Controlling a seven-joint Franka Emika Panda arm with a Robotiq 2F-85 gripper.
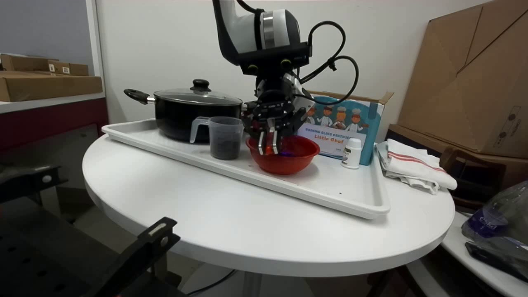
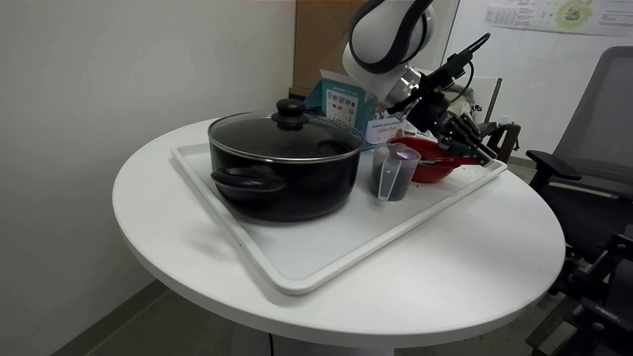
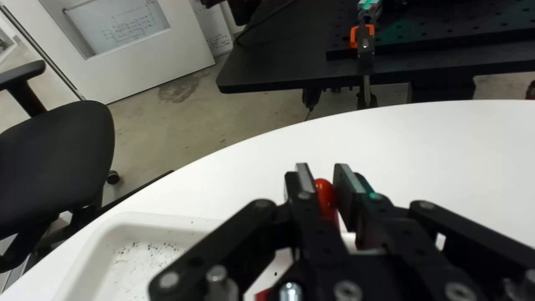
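Note:
Between its two fingers my gripper is shut on the red handle of a utensil. In exterior view 2 this red handle runs sideways out of the gripper, low over the bowl's rim. The utensil's far end cannot be made out clearly. A red bowl rests on the white tray, with the gripper in front of and above its left part in exterior view 1. Something purple shows inside the bowl. The wrist view has the gripper near the tray's edge, most of the bowl hidden.
Left of the bowl stands a clear measuring cup with dark contents, close to it. A black lidded pot is farther left. A white bottle, a blue box and a folded towel lie to the right. The front tabletop is clear.

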